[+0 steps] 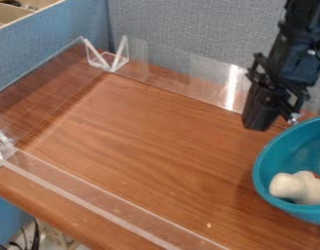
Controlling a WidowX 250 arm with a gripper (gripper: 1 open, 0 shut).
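My black gripper [261, 110] hangs at the upper right, above the back edge of a blue bowl [275, 166]. It looks shut, with nothing visible between its fingers. The bowl sits at the right edge of the wooden table and holds pale round objects [293, 186], which look like white mushrooms or similar, with a bit of red behind them.
The wooden table [137, 146] is bare across its middle and left. Clear plastic panels line its edges, with white corner brackets [108, 61] at the back left. A grey padded wall stands behind, and a blue-sided box [26, 59] is at the upper left.
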